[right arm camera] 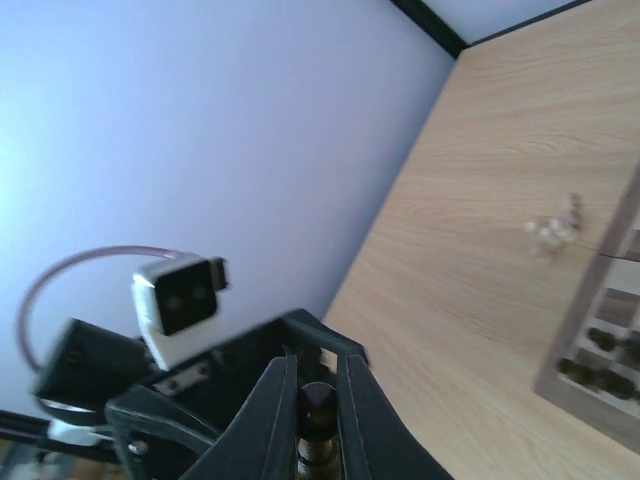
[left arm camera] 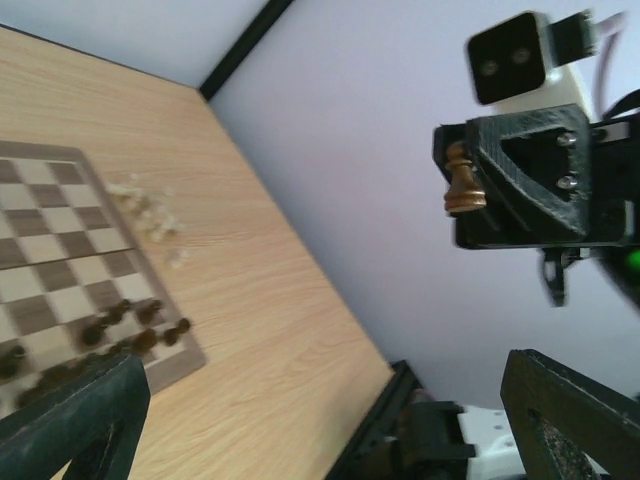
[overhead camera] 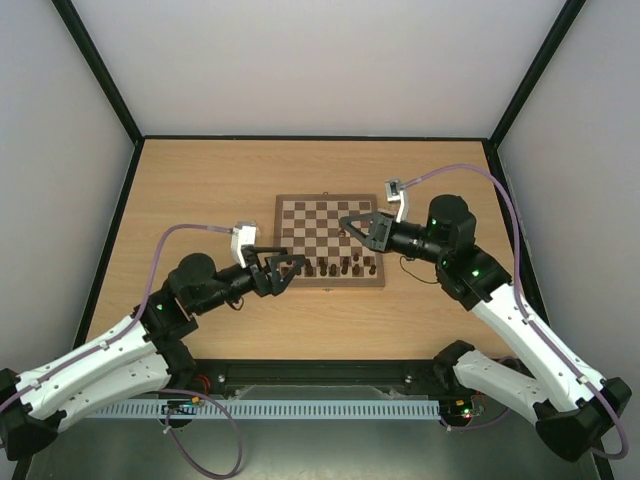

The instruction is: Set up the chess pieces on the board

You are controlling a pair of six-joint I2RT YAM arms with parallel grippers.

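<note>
The checkered chessboard (overhead camera: 312, 212) lies flat on the table, with several dark brown pieces (overhead camera: 333, 269) standing along its near edge. My right gripper is shut on a brown chess piece (right arm camera: 318, 425). In the left wrist view that piece (left arm camera: 464, 185) shows upright at the right fingertips, above the tabletop. My left gripper (overhead camera: 296, 262) is open and empty above the board's near-left part. Its fingers (left arm camera: 85, 425) stand wide apart at the sides of the left wrist view. Part of the near-left row is hidden under it in the top view.
Loose white pieces (left arm camera: 150, 210) lie on the wood to the right of the board, mostly covered by my right arm in the top view. The two grippers are close together over the board. The table (overhead camera: 220, 330) in front is clear.
</note>
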